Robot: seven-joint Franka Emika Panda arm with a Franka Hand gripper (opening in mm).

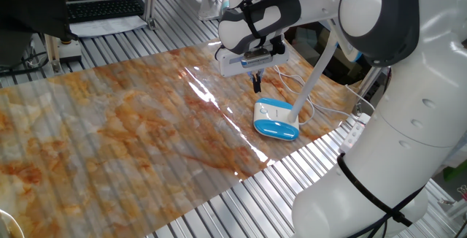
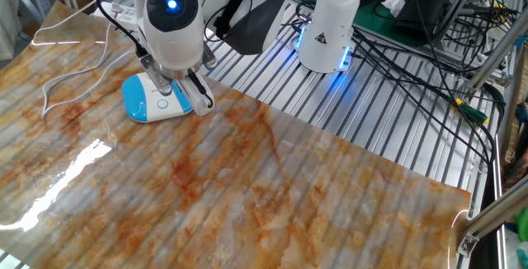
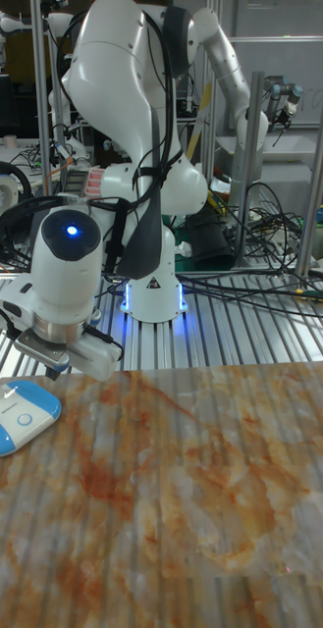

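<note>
A desk lamp with a white and blue base (image 1: pixel 276 119) stands upright on the marbled sheet, its white stem (image 1: pixel 315 77) slanting up behind my arm. My gripper (image 1: pixel 257 87) hangs just above and behind the base's button side in exterior view 1. Its dark fingertips are together, and nothing shows between them. In exterior view 2 the lamp base (image 2: pixel 155 97) is partly covered by the gripper's hand. Exterior view 3 has the lamp base (image 3: pixel 20 418) at the left edge, beside the hand; the lamp's head is hidden or out of view.
The marbled sheet (image 1: pixel 109 136) is broad and bare left of the lamp. A white cable (image 1: pixel 321 109) trails behind the lamp toward a power strip (image 1: pixel 353 134). A keyboard (image 1: pixel 106 9) lies at the far back left. Slatted metal table (image 1: pixel 241 201) borders the sheet.
</note>
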